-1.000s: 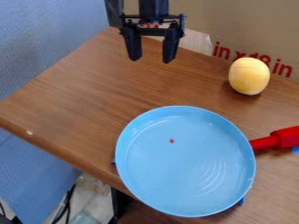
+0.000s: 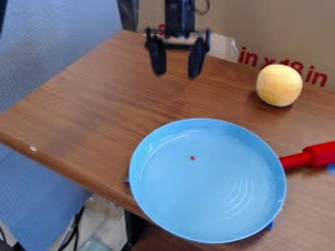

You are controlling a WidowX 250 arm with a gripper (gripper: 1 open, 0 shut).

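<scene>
My black gripper (image 2: 177, 61) hangs over the back of the wooden table, open, with nothing between its two fingers. To its right, near the cardboard, stands a pale yellow, egg-shaped object (image 2: 279, 85). A large light blue plate (image 2: 207, 181) lies in the front right of the table, with a small red speck on it. A red object (image 2: 314, 156), partly cut off by the right edge, lies beside the plate, with something blue under it.
A cardboard box (image 2: 288, 29) with red print stands behind the table. The middle and left of the wooden table (image 2: 98, 118) are clear. Blue padded surface and cables show beyond the left edge.
My gripper has moved a little down and to the right in the view. The plate and other objects have not moved.
</scene>
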